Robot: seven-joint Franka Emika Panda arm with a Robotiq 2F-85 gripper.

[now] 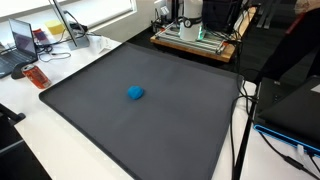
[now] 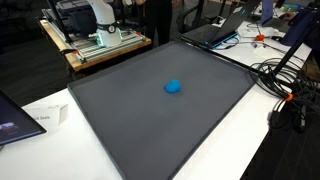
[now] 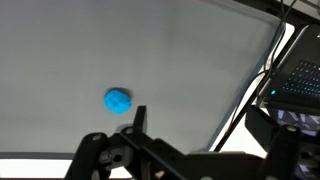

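A small, rounded blue object (image 1: 135,92) rests on the dark grey mat (image 1: 150,130). Exterior view 2 shows this blue lump (image 2: 173,87) on the mat's far half, with bare surface around it. From above, in the wrist view, the blue object (image 3: 117,101) appears left of my gripper, apart from its fingers. The two black fingers are spread wide, and the mat's edge, a cable and some white table show between them. Neither exterior view shows the gripper.
An orange-red can (image 1: 37,77) stands beside the mat's left corner, near a laptop (image 1: 25,42). Cables (image 2: 285,85) lie along the table beside the mat. A laptop (image 3: 298,75) shows right in the wrist view. Most of the mat is clear.
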